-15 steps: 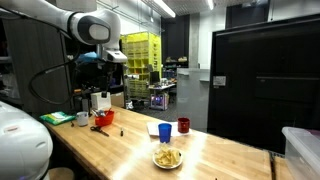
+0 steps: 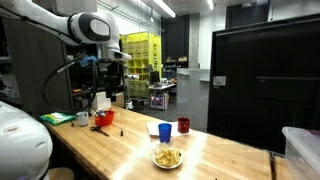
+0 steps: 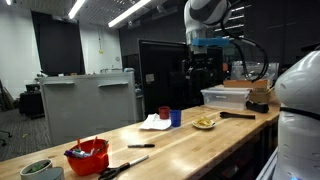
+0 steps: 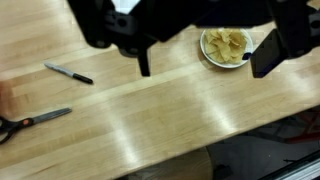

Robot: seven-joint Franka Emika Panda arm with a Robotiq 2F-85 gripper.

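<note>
My gripper is open above the wooden table, its two dark fingers wide apart and nothing visible between them. In the wrist view, a white bowl of yellow chips [image 4: 226,46] lies below, beside the right finger and partly covered by it. A dark-handled pen or knife [image 4: 69,73] and scissors [image 4: 32,122] lie on the table to the left. The same bowl of chips [image 2: 167,156] sits near the table's front in exterior view 1, with a blue cup [image 2: 165,132] and a red cup [image 2: 183,125] behind it.
A red container of utensils [image 3: 87,156] stands at the table's other end, near a pale cup. White paper or cloth [image 3: 156,122] lies by the cups. A translucent bin [image 3: 227,97] is at the back right. Much of the central table [image 2: 120,150] is bare.
The arm's upper link and wrist have shifted slightly in exterior view 1. The cups, bowl and other tabletop things look unmoved.
</note>
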